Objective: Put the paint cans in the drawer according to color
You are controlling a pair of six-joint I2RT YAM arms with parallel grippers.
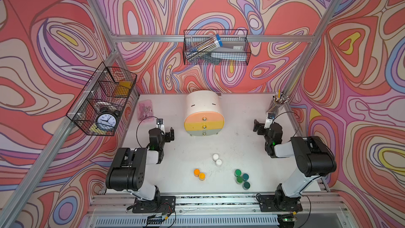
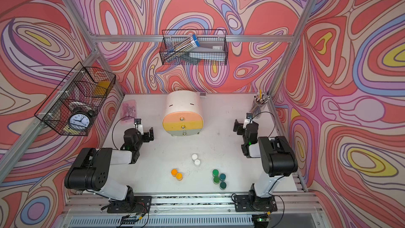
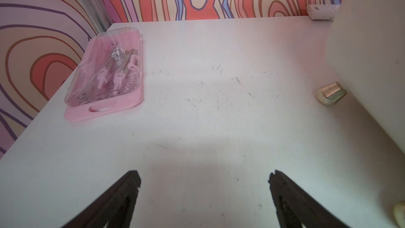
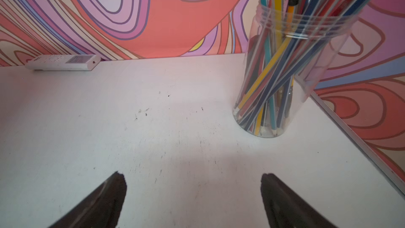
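Note:
At the back centre of the table stands a rounded drawer cabinet (image 1: pixel 204 105), its orange drawer (image 1: pixel 195 117), yellow drawer (image 1: pixel 194 125) and grey drawer (image 1: pixel 195 133) all closed. Two orange paint cans (image 1: pixel 196 171) lie towards the front left. Two white paint cans (image 1: pixel 216 156) are in front of the cabinet, near the middle. Green paint cans (image 1: pixel 238 172) and dark teal paint cans (image 1: pixel 245 177) cluster at the front right. My left gripper is open and empty, left of the cabinet. Over on the right, my right gripper also stands open, holding nothing.
A clear jar of pencils (image 4: pixel 274 71) stands at the back right, beyond my right gripper. In the back left corner lies a pink case (image 3: pixel 107 67). Wire baskets (image 1: pixel 217 52) hang at the back and left. Bare table surrounds the cans.

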